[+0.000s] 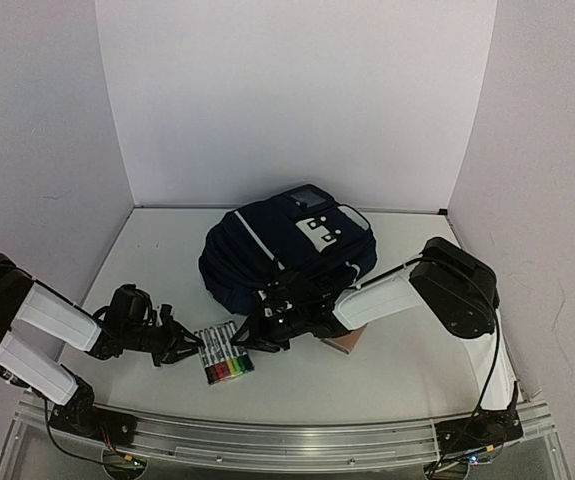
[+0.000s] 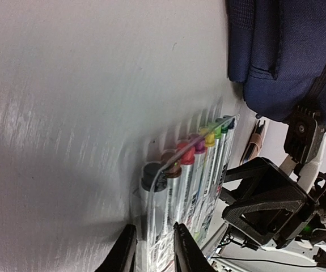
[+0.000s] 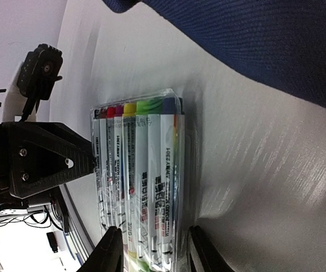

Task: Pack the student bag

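Observation:
A clear pack of coloured markers [image 1: 225, 354] lies on the white table. My left gripper [image 1: 195, 344] is at its left side, my right gripper [image 1: 245, 338] at its right. In the left wrist view the fingertips [image 2: 126, 246] are at the black-capped end of the pack [image 2: 186, 175]; in the right wrist view the fingertips [image 3: 114, 246] straddle the lower part of the pack [image 3: 137, 170]. I cannot tell whether either grips it. A navy backpack [image 1: 287, 240] lies behind the pack.
A pinkish-brown object [image 1: 343, 340] lies partly under my right arm. The table [image 1: 157, 250] is clear at back left and at the right.

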